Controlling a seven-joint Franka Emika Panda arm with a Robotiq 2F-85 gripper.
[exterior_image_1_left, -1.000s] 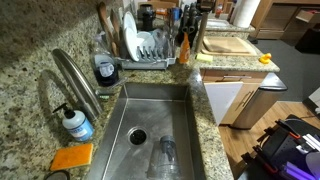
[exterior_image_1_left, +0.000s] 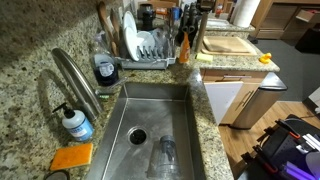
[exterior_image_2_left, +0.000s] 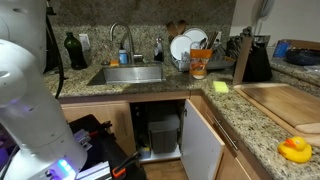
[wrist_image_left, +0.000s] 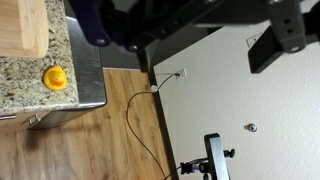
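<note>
At the top of the wrist view, my gripper appears open, its two dark sides wide apart with nothing visible between them. Neither exterior view shows its fingers. A yellow rubber duck (exterior_image_2_left: 296, 149) sits near the counter's front edge, beside a wooden cutting board (exterior_image_2_left: 285, 103); from the wrist, the duck (wrist_image_left: 55, 78) lies far below and left. The steel sink (exterior_image_1_left: 124, 118) holds a clear cup-like container (exterior_image_1_left: 166, 158). A white dish rack (exterior_image_1_left: 152, 48) with plates stands behind it, next to an orange-labelled item (exterior_image_2_left: 199, 64).
A soap bottle (exterior_image_1_left: 76, 122) and orange sponge (exterior_image_1_left: 72, 157) stand left of the sink. Below the counter, a cabinet door (exterior_image_2_left: 203, 140) hangs open, with a grey bin (exterior_image_2_left: 163, 135) inside. Bare floor (wrist_image_left: 125, 145) and a cable (wrist_image_left: 140, 141) show in the wrist view.
</note>
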